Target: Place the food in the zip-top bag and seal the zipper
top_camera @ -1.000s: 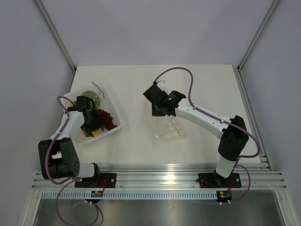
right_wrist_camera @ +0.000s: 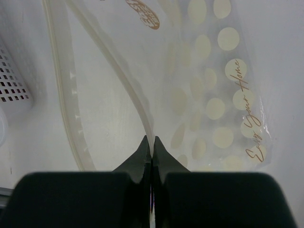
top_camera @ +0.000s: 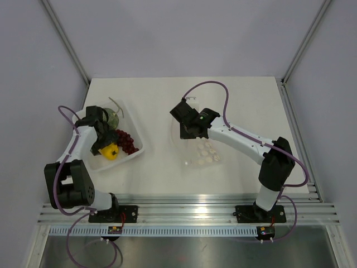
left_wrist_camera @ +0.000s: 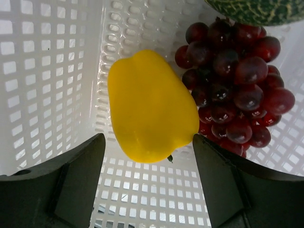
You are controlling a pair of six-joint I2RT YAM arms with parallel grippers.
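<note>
A white perforated basket (top_camera: 136, 142) at the left holds a yellow pepper (left_wrist_camera: 149, 104), red grapes (left_wrist_camera: 237, 90) and a green melon (left_wrist_camera: 256, 9). My left gripper is over the pepper in the basket, fingers apart on either side of its lower end, nothing clearly held. The clear zip top bag (top_camera: 201, 153) with pale dots lies in the middle of the table. My right gripper is shut on the bag's pale top edge, which runs up from between its fingertips in the right wrist view.
The white table (top_camera: 251, 95) has free room behind and to the right of the bag, and between basket and bag. Metal rails (top_camera: 167, 198) run along the front edge.
My left arm has shifted slightly within the basket, its gripper moving a little back toward the left, uncovering more of the pepper. The right arm has stayed still.
</note>
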